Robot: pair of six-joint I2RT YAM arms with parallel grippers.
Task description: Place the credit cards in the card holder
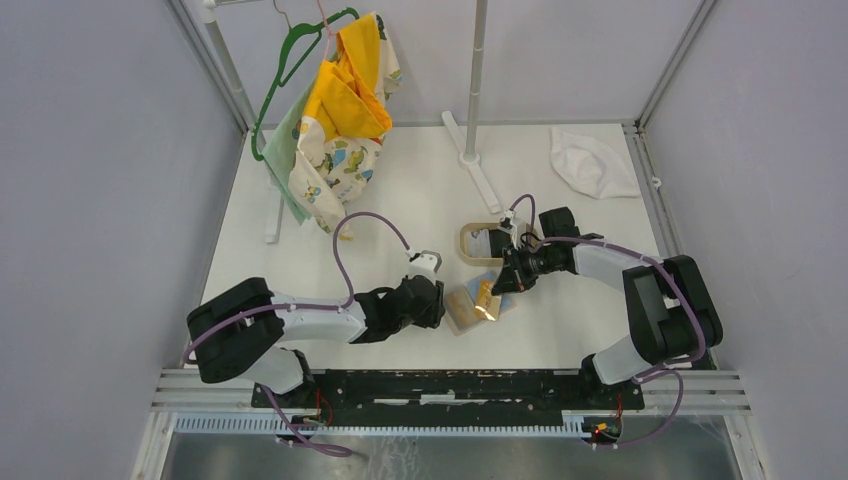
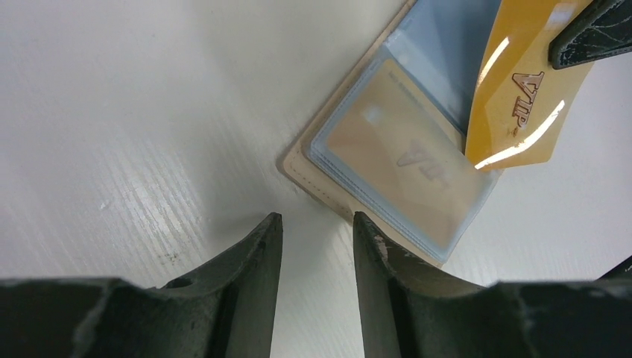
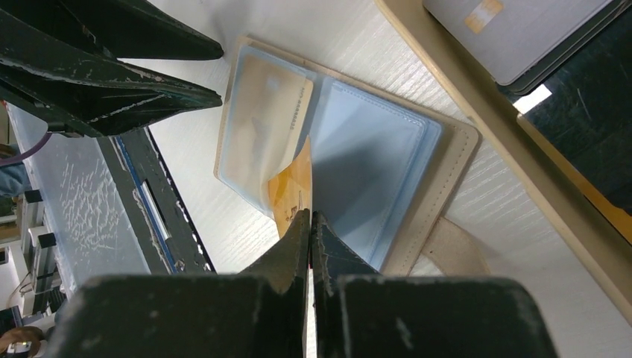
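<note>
The card holder (image 1: 463, 312) lies unfolded on the table, beige outside and pale blue inside, with a see-through pocket (image 2: 402, 145) on one half. My right gripper is shut on a gold card (image 2: 522, 104), gripping it near one edge. The card hangs tilted over the holder, its free end by the pocket's edge; whether it reaches inside the pocket I cannot tell. My left gripper stands part open at the holder's pocket-side edge, nothing between its fingers. In the right wrist view the left fingers (image 3: 171, 93) point at that edge.
Just behind the holder is a tan tray (image 3: 522, 160) with a grey card (image 3: 514, 30) and dark items in it. A white cloth (image 1: 593, 165) lies at the back right. Clothes (image 1: 345, 130) hang from a rack at the back left. Open table surrounds the left arm.
</note>
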